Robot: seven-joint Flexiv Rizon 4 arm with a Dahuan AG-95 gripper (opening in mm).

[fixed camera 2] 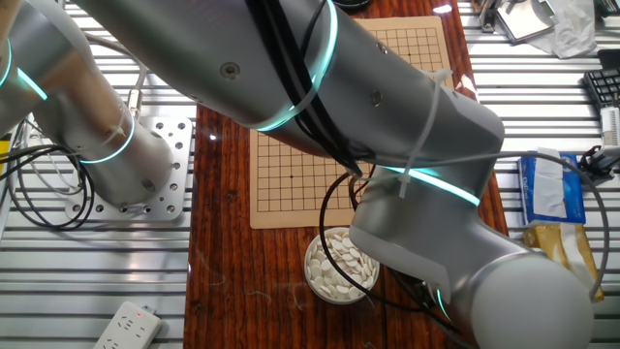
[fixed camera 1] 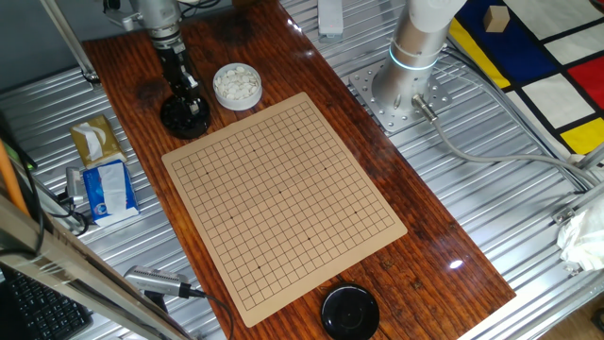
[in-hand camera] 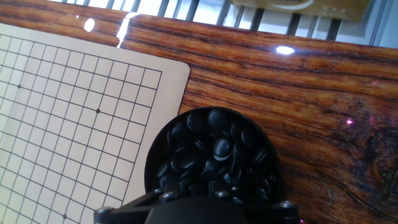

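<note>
My black gripper points down into a round black bowl of black stones. In the wrist view the glossy stones fill that bowl, and the gripper's dark linkage covers its near side. Black fingers against black stones hide whether the fingers are apart or hold anything. Beside the bowl lies the tan grid board, with no stones on the part that shows. A white bowl of white stones stands close to the black one.
Near the opposite end of the wooden table sits a dark round dish, seemingly empty. Tissue packs lie off the table's left edge. The arm's base stands beside the table, and its links cover much of the board in exterior view 2.
</note>
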